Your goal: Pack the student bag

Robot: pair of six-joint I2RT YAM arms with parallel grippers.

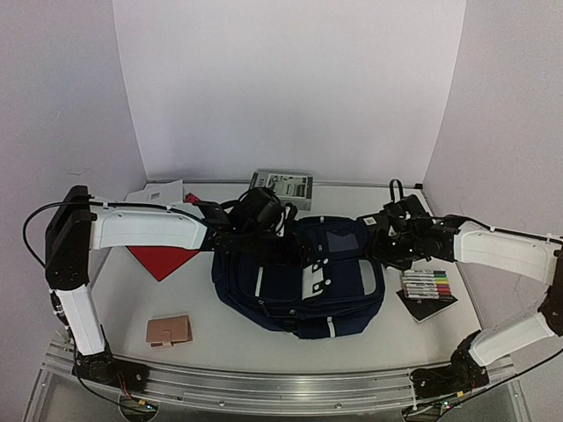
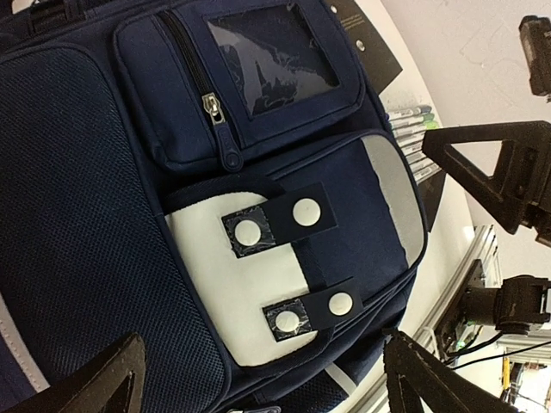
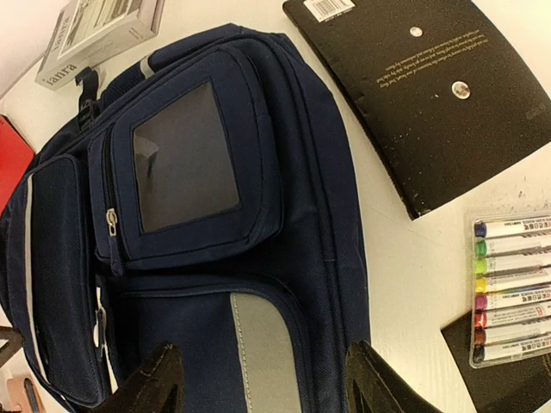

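Note:
The navy blue bag point(image 1: 339, 294) lies flat in the middle of the table, pockets up. In the left wrist view, a white panel point(image 2: 237, 271) with two dark studded straps point(image 2: 306, 212) shows between its pockets. My left gripper is over the bag, fingers point(image 2: 108, 379) wide apart with nothing between them. My right gripper is above the bag's right side, also open and empty. A clear-windowed pocket point(image 3: 185, 163) is in view there. Right of the bag are a black book point(image 3: 430, 86) and a marker set point(image 3: 515, 288) on a dark notebook point(image 3: 504, 374).
Behind the bag stands a grey box point(image 1: 286, 187). To its left lie a red folder point(image 1: 163, 261) and white papers point(image 1: 157, 192), partly behind my left arm. A brown wallet point(image 1: 169, 330) sits at the front left, with bare table around it.

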